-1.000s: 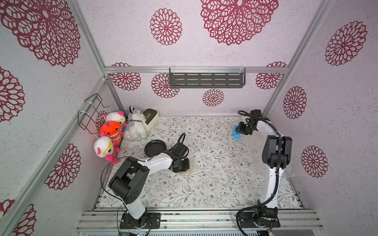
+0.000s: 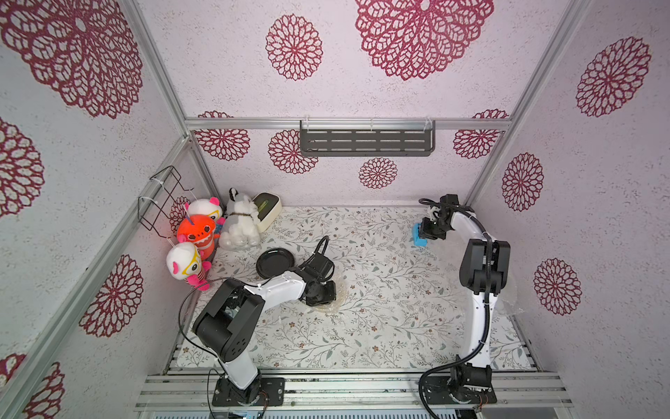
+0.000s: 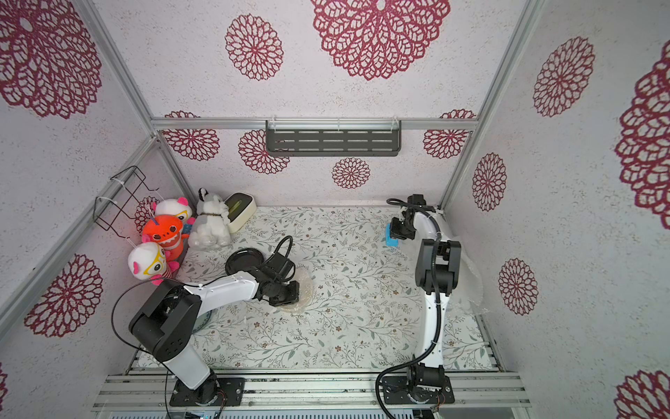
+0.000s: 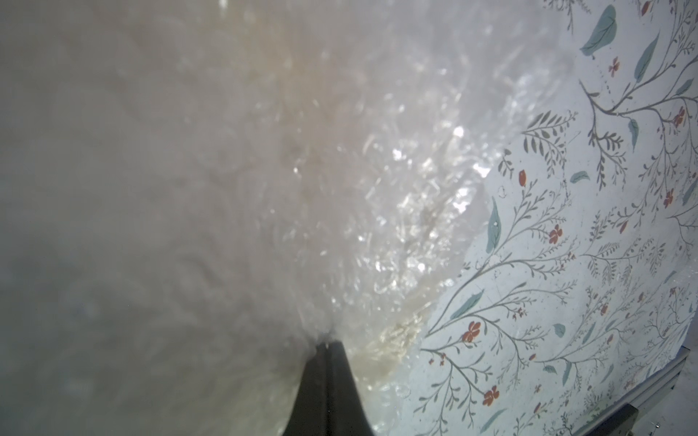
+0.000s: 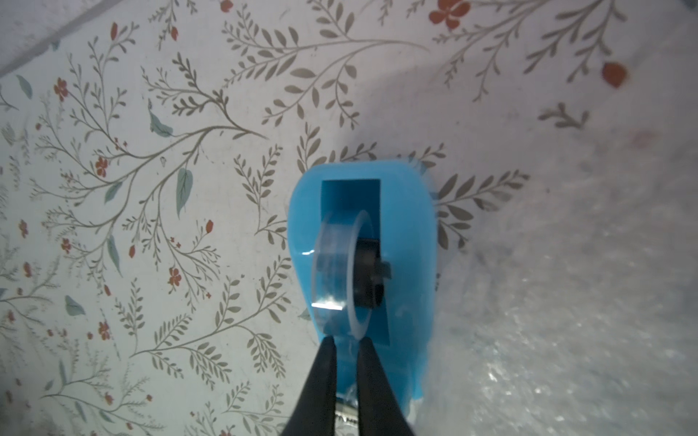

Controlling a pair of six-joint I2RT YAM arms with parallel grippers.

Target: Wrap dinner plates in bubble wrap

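Observation:
A round, yellowish plate-like bundle in bubble wrap (image 4: 385,196) fills much of the left wrist view; over it, my left gripper is shut, fingertips against the wrap. Whether any film is pinched cannot be told. A blue tape dispenser (image 5: 407,254) with a clear roll (image 5: 336,269) lies at the back right. My right gripper is slightly open over the dispenser's cutter end, a narrow gap between its tips; contact is unclear. A black plate (image 2: 274,262) sits behind the left arm. Loose bubble wrap (image 5: 574,327) spreads beneath the right arm.
Plush toys (image 2: 199,237), a grey-white stuffed dog (image 2: 240,222) and a cream box (image 2: 268,209) crowd the back left. Under the left arm, part of a greenish dish (image 3: 202,321) shows. The table's middle is free. A grey shelf (image 2: 367,142) hangs on the back wall.
My right arm has shifted slightly left over the last second, its gripper staying by the blue dispenser. The left arm and the wrapped bundle look unmoved.

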